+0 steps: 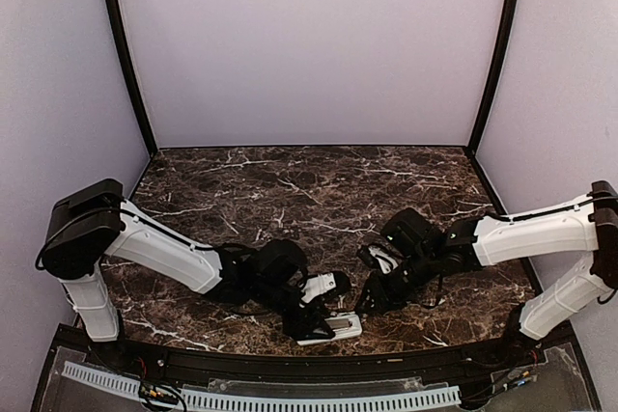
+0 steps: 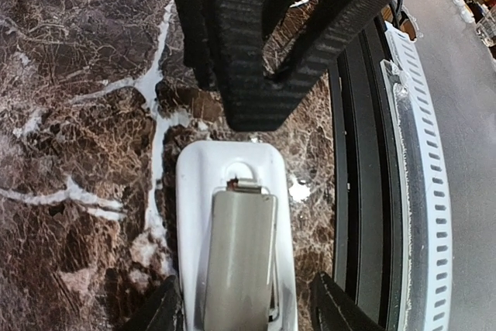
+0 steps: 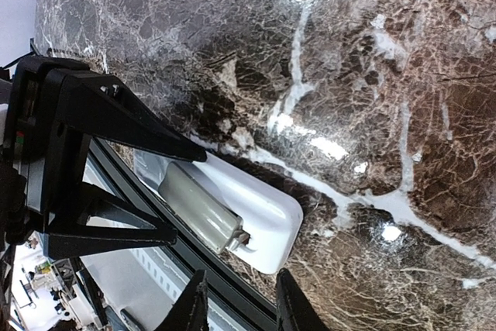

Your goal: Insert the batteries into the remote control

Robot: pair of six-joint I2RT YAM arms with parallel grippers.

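The white remote control [image 2: 232, 156] lies on the table near its front edge, battery bay facing up. A grey battery [image 2: 240, 261] lies lengthwise in the bay, its nub end by a metal contact; whether it is fully seated I cannot tell. My left gripper is open, its fingers [image 3: 167, 141] on either side of the remote, apart from the battery. Just beyond the remote's right end, my right gripper is open too, with nothing between its fingers.
Close beside the remote runs the dark front rail [image 2: 360, 191], with a white slotted strip [image 2: 422, 168] past it. Behind both arms the marble table [image 1: 309, 180] is bare.
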